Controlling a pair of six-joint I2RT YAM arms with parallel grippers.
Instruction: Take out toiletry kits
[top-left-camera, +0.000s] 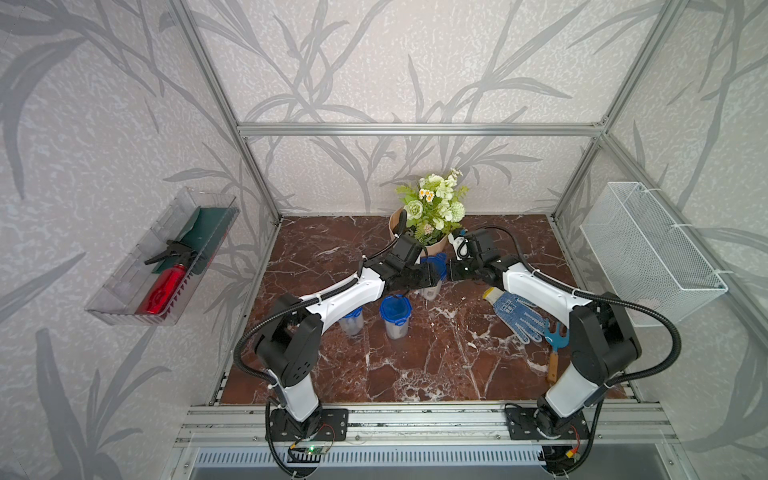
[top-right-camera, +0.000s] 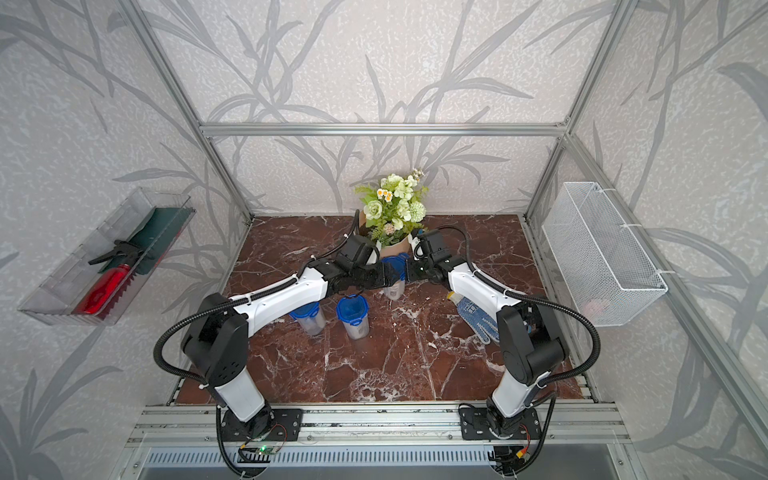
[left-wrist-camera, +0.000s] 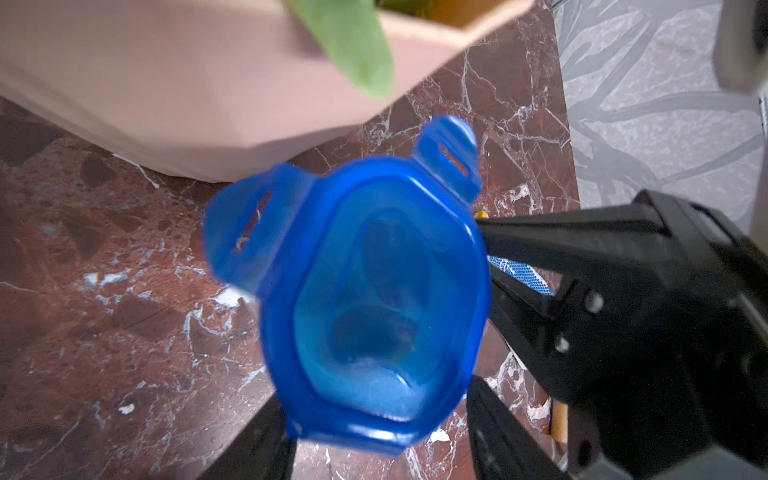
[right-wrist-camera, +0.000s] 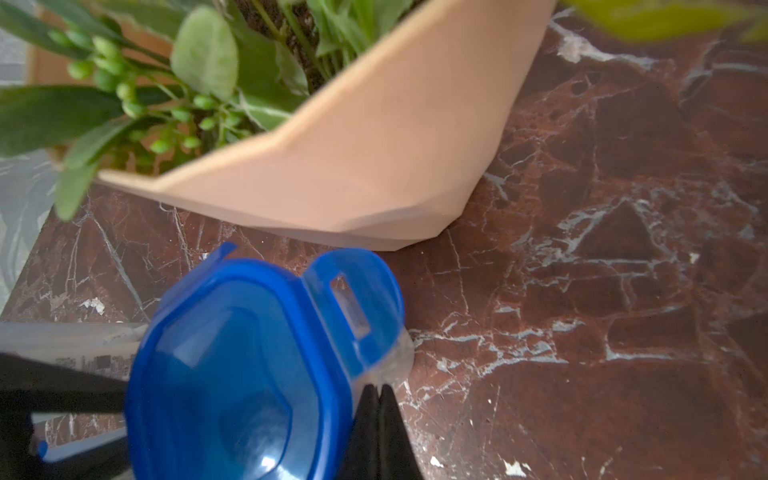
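Note:
A clear container with a blue lid stands in front of the flower pot, between my two grippers. My left gripper is open, its fingers on either side of the container. In the left wrist view, the lid hides whether they touch its walls. At the other side of the same lid, my right gripper is shut, its fingertips close together below a lid tab. Nothing shows between them. Two more blue-lidded containers stand nearer the front: one in the open, the other partly behind my left arm.
Blue gloves and a blue hand fork lie at the right. A clear bin with a red spray bottle hangs on the left wall, a white mesh basket on the right. The front middle is clear.

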